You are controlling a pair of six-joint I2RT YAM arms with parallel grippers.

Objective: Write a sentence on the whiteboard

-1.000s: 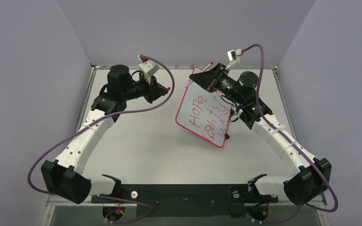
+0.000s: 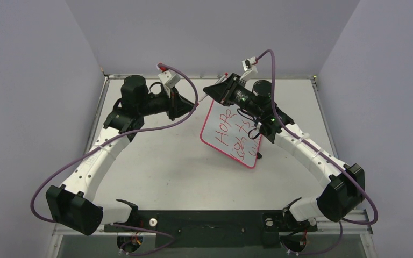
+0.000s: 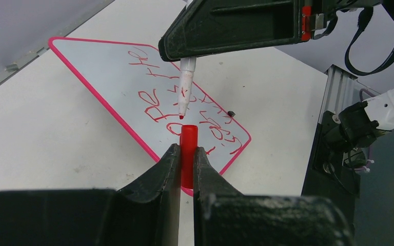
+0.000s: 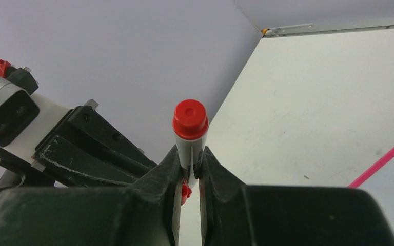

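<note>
A red marker cap [image 3: 189, 154] stands between the fingers of my left gripper, which is shut on it. My right gripper is shut on a white marker [image 4: 190, 146] with a red end. In the left wrist view the marker's red tip [image 3: 181, 117] is bare and points down, just above the cap's upper end; a small gap seems to show between them. From above, the two grippers face each other over the upper left edge of the whiteboard [image 2: 227, 130]. This pink-rimmed board lies tilted, with red handwriting on it, its upper part hidden by my right arm.
White table [image 2: 156, 172] is bare to the left of the board and in front of it. A small black object [image 2: 259, 156] sits at the board's right edge. Purple cables [image 2: 102, 142] loop along both arms.
My right arm has moved left with the marker, bringing its tip close to the cap. The left gripper has shifted slightly right. The whiteboard has stayed in place.
</note>
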